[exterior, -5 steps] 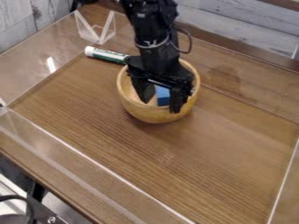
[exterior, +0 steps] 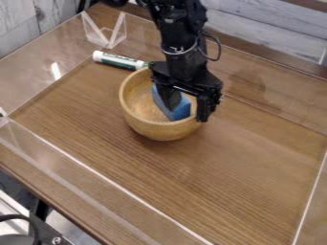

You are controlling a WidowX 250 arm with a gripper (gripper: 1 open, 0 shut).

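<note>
My black gripper point(exterior: 183, 100) reaches down from the top centre into a tan bowl point(exterior: 153, 129) in the middle of the wooden table. Its fingers stand apart, around or just over a blue object point(exterior: 170, 105) inside the bowl. Whether they touch it is hidden by the gripper's body.
A white and green cylinder point(exterior: 118, 59) lies behind the bowl to the left. A clear plastic item point(exterior: 109, 29) stands at the back left. The table point(exterior: 166, 191) is bare in front and to the right. A black cable point(exterior: 19, 228) shows at the lower left.
The gripper has shifted slightly right. The bowl has moved a little left, and more of the blue object now shows between the fingers.
</note>
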